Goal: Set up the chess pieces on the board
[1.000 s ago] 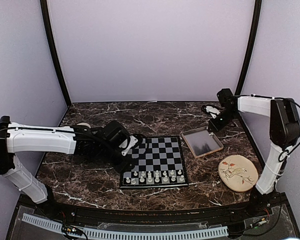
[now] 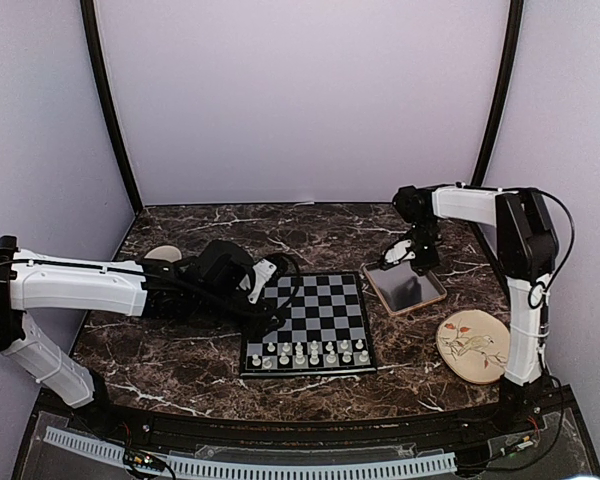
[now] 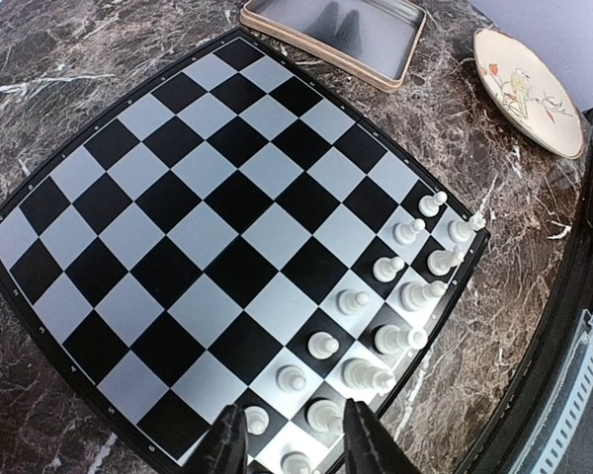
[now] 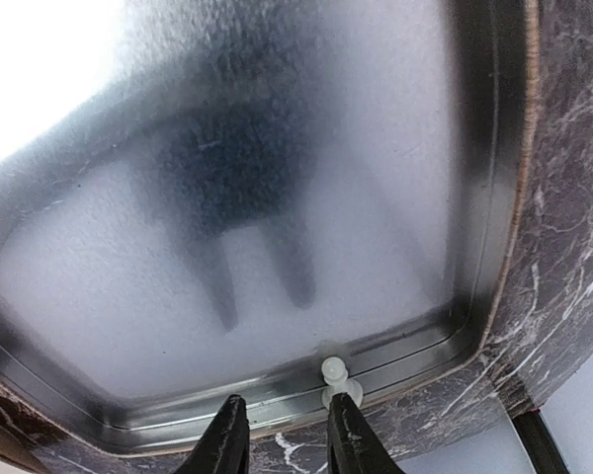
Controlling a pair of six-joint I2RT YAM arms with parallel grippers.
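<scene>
The black-and-grey chessboard [image 2: 320, 300] lies flat mid-table. White chess pieces [image 3: 400, 339] stand upright in two rows along its near edge, and the other squares in view are bare. My left gripper hovers above one end of these rows, open, with nothing held. One white piece [image 4: 334, 371] is at the edge of the shallow grey tray [image 4: 395, 373], partly covered by a right finger. Over the tray's far end, my right gripper is open; the piece lies just ahead of its right finger, not between the two.
Right of the board, the rimmed tray [image 2: 388, 307] looks otherwise empty. A cream plate with a painted design [image 2: 474, 347] rests at the near right. Behind the left arm sits a pale round object [image 2: 164, 254]. The marbled table [image 2: 310, 225] is clear behind the board.
My right gripper has moved left from the tray's far right corner to over the tray's far end. The left gripper shifted slightly right. The board pieces stayed put.
</scene>
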